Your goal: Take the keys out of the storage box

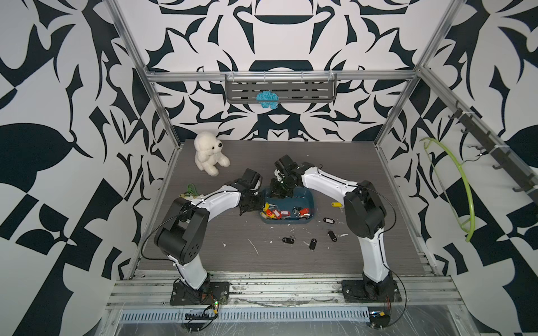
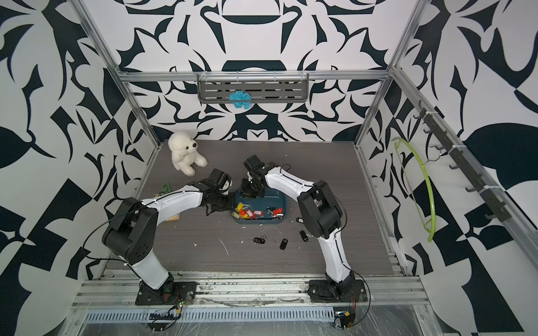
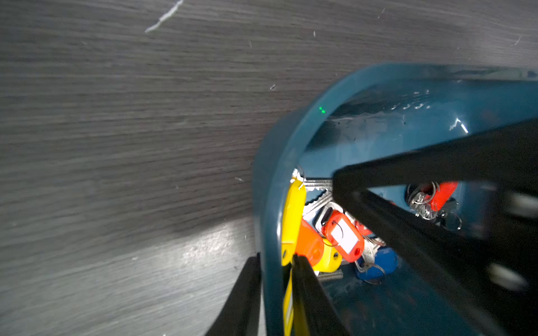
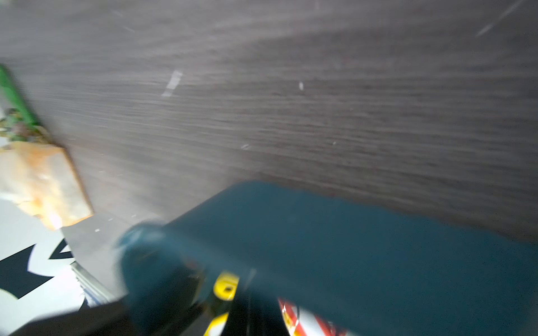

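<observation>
The dark blue storage box [image 1: 301, 195] sits on the table holding several keys with red, yellow, orange and blue tags; among them a red tag [image 3: 343, 236] lies near the left wall. My left gripper is shut on the box's left rim, one finger outside and the other inside, beside a yellow key tag [image 3: 292, 215]. In the right wrist view, my right gripper reaches past the blurred box wall [image 4: 347, 252], its fingers shut. A yellow tag [image 4: 225, 286] shows beside those fingers; nothing can be made out between them.
Dark key fobs [image 1: 312, 244] lie loose in front and to the right of the box, with a yellow item [image 1: 337, 205] to its right. A white plush dog [image 1: 209, 153] sits at the back left. The table's back right is clear.
</observation>
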